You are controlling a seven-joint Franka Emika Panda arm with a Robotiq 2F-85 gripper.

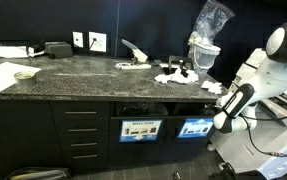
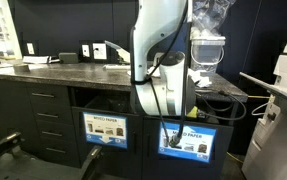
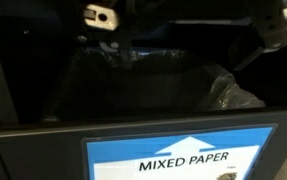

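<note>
My gripper is open, its dark fingers spread wide at the top of the wrist view, with nothing seen between them. Below it lies a pull-out bin (image 3: 78,128) lined with a clear bag (image 3: 228,95); the inside looks dark, and I cannot make out any contents. A blue and white label (image 3: 183,155) on its front reads MIXED PAPER. In exterior view 2 the white arm (image 2: 163,95) reaches down in front of the counter, over the right-hand bin (image 2: 213,150). The fingertips are too small to make out there.
A second labelled bin (image 1: 140,130) stands to the left, beside closed drawers (image 1: 81,135). On the counter (image 1: 83,80) are crumpled white papers (image 1: 176,76), a clear container (image 1: 203,53) and a tape roll (image 1: 24,74). The counter's front edge overhangs the bins.
</note>
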